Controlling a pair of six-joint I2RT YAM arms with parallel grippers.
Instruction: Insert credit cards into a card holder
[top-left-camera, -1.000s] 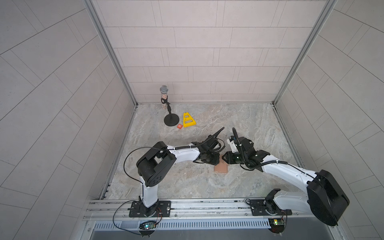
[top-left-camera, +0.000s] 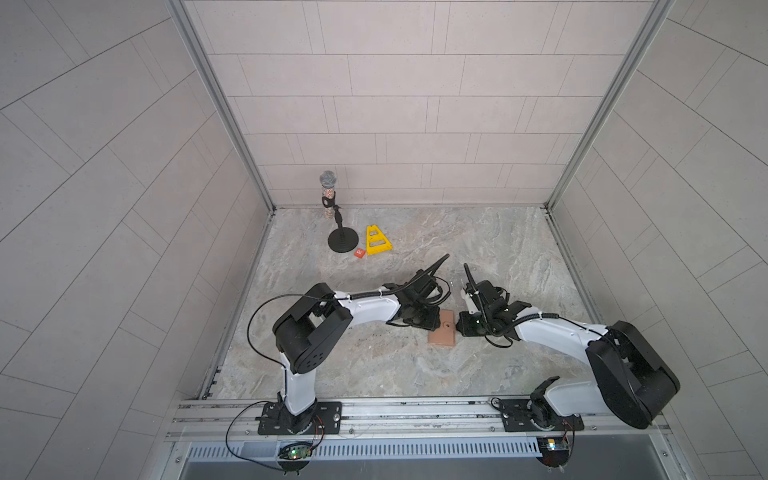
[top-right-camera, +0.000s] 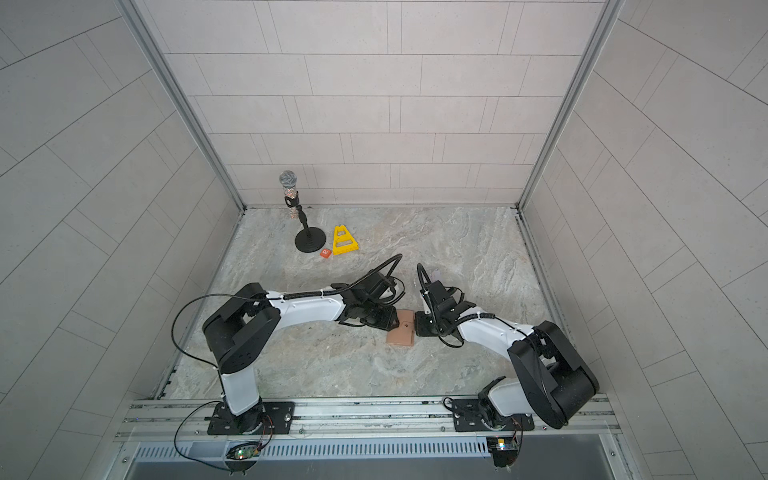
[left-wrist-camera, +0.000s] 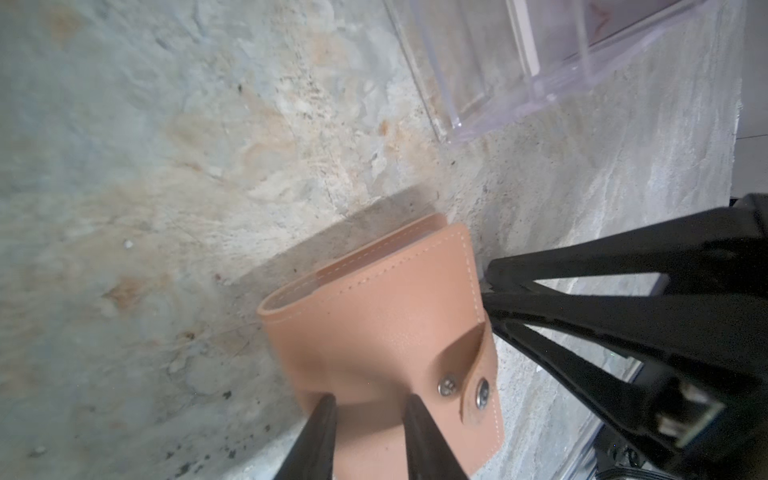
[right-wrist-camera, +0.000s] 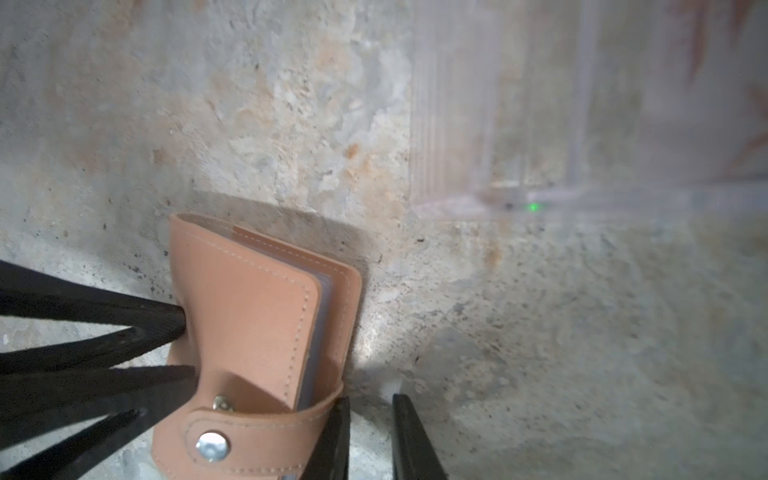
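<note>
The tan leather card holder (top-left-camera: 442, 336) lies on the marble table between my grippers. In the left wrist view its pocket (left-wrist-camera: 376, 320) faces up with the snap strap at the right. My left gripper is open, its fingertips over the holder's front. In the right wrist view a grey-edged card or sleeve (right-wrist-camera: 316, 344) shows inside the holder. My right gripper is at the holder's strap side; whether its fingertips grasp anything is unclear.
A clear plastic stand (right-wrist-camera: 608, 120) is just behind the holder. A microphone stand (top-left-camera: 342, 238), yellow triangle (top-left-camera: 377, 248) and red block (top-left-camera: 359, 253) stand or lie farther back left.
My right arm has shifted since about a second ago and its gripper is now lower and close against the holder's right side. The left arm looks unchanged.
</note>
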